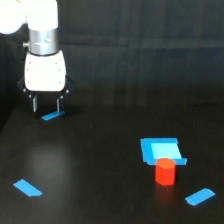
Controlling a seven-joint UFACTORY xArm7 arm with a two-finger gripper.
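Observation:
A small red block (165, 172), many-sided in outline, stands on the dark table at the right. Just behind it lies a flat blue patch (148, 146) with a paler blue middle, and the block overlaps its near edge in this view. My gripper (47, 103) is far off at the back left, pointing down from the white arm. Its two dark fingers (35, 103) are spread apart, and nothing shows between them.
Blue strips lie flat on the table: one by the gripper (53, 115), a strip at the front left (28, 188) and a strip at the front right (200, 197). The middle of the table is clear. Behind hangs a dark backdrop.

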